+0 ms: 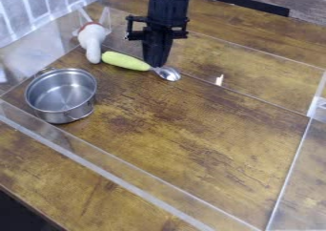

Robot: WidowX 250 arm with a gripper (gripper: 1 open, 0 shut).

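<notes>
My black gripper [156, 52] points down over a spoon with a yellow-green handle, lying on the wooden table. Joined to that handle's right end is the silver bowl of the spoon [166, 73]. Whether the fingers are open or shut is hard to make out. A white plush-like item [91, 41] lies to the upper left, and a steel pot [61, 95] stands at the lower left.
The table [192, 158] is clear across the middle, front and right. Clear panels or edges run along the left and right sides. A small white mark [219, 80] is right of the spoon.
</notes>
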